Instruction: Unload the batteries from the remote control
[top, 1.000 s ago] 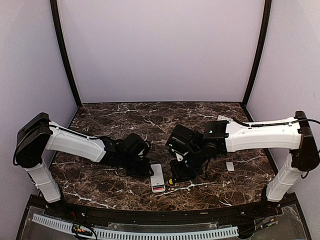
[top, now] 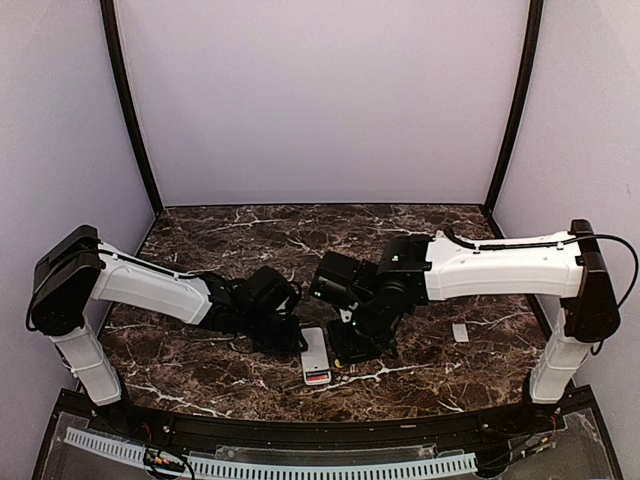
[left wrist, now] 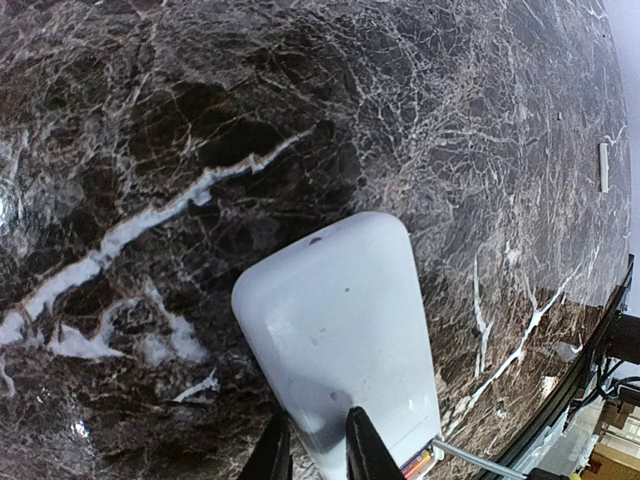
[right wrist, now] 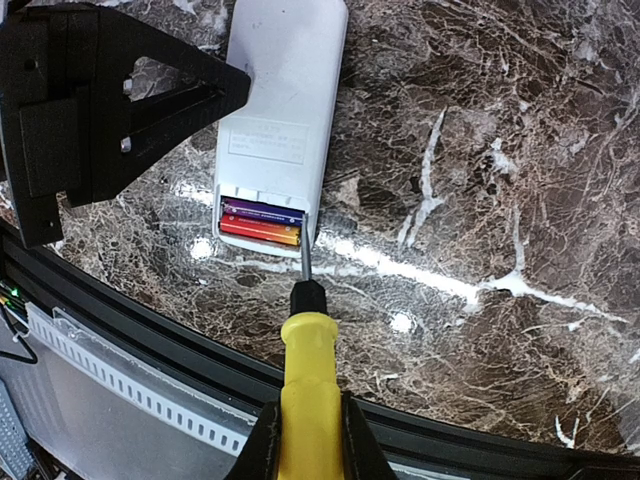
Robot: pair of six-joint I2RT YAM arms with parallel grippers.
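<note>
The white remote control [top: 314, 350] lies back side up on the table, its compartment at the near end uncovered. Inside lie two batteries, one purple [right wrist: 262, 211] and one red-orange [right wrist: 262, 229]. My left gripper is at the remote's left side, its fingers closed about that edge with white casing showing between them. My right gripper is shut on the yellow handle of a thin screwdriver [right wrist: 310, 370]. Its metal tip reaches the right end of the compartment, by the battery ends; whether it is under a battery cannot be told.
A small white piece [top: 460, 332] lies on the marble-patterned table to the right. The table's front rail [right wrist: 180, 365] runs close below the remote. Bare table lies behind and to the left of the arms.
My right gripper has moved left with the screwdriver, closer to the remote's compartment. The left arm and the remote have stayed where they were.
</note>
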